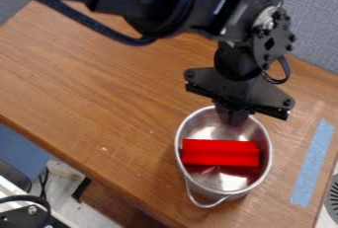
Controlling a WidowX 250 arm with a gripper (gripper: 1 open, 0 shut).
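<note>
A silver metal pot (199, 177) with a wire handle stands on the wooden table (82, 94) at the lower right. A red rectangular block (219, 152) lies inside it. The black gripper (232, 115) is directly over the pot's back rim, pointing down. Its fingertips are hidden behind its own body, so I cannot tell how far apart they are or whether anything is between them.
A strip of blue tape (310, 164) runs along the table to the right of the pot. A white object (330, 202) sits at the lower right edge, and cables hang off the table at the lower left. The left of the table is clear.
</note>
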